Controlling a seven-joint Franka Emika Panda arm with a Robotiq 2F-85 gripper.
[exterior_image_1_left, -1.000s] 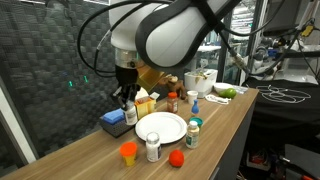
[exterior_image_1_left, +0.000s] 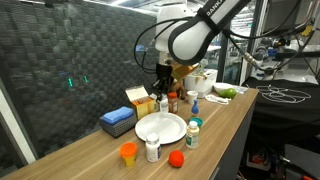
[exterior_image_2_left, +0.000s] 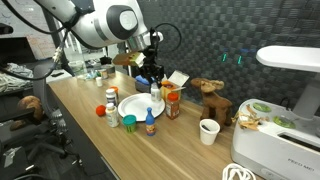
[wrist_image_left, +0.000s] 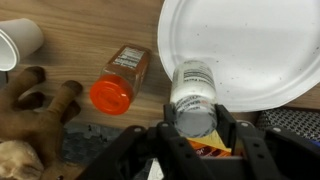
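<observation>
My gripper (exterior_image_1_left: 163, 95) is shut on a white bottle (exterior_image_1_left: 164, 105) with a grey cap. In exterior view 2 the bottle (exterior_image_2_left: 155, 93) hangs below the gripper, at the back edge of the white plate (exterior_image_2_left: 133, 108). The wrist view shows the bottle (wrist_image_left: 193, 82) between the fingers, over the rim of the plate (wrist_image_left: 255, 45). Just beside it stands a red-brown bottle (wrist_image_left: 126, 70) with an orange-red cap, apart from the held one. Whether the held bottle touches anything below cannot be told.
An orange cup (exterior_image_1_left: 129, 151), white bottle (exterior_image_1_left: 153, 150), red ball (exterior_image_1_left: 176, 158) and yellowish jar (exterior_image_1_left: 192, 135) stand in front of the plate. A blue bottle (exterior_image_2_left: 150, 123), white cup (exterior_image_2_left: 208, 131) and brown plush animal (exterior_image_2_left: 213, 100) are to one side.
The gripper has carried the white bottle from near the blue box, across the back of the plate, rightward in exterior view 1 to beside the red-brown bottle.
</observation>
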